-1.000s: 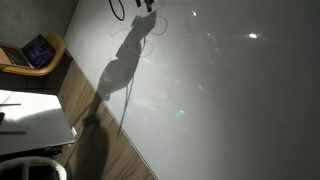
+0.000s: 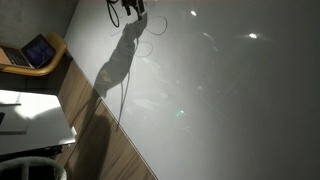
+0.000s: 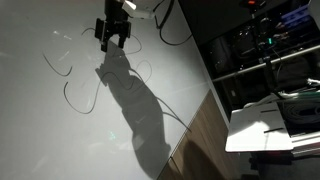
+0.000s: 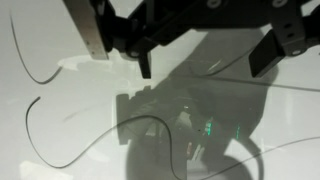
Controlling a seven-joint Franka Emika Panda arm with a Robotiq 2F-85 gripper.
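My gripper stands open above the white table, its two dark fingers wide apart and nothing between them in the wrist view. A thin dark cable (image 4: 85, 150) curves across the white surface below, its loose end at the left. Another thin strand (image 4: 30, 68) bends at the upper left. From the second exterior view, the gripper (image 3: 112, 30) hangs near the top, with curved strands such as the cable (image 3: 72, 103) on the surface around its shadow. Only the lower part of the gripper (image 2: 132, 8) shows at the top edge of the first exterior view.
The arm's broad shadow (image 2: 118, 65) covers part of the white tabletop (image 2: 230, 100), which is otherwise bare except for a few thin cables. A laptop (image 2: 38, 50) rests on a chair at the left. Beyond the table edge lies wooden floor (image 2: 115, 150), with a white side table (image 2: 35, 122) nearby.
In the first exterior view my gripper has moved slightly left and further into the frame since one second ago, and its shadow has shifted. Little differs from a second ago.
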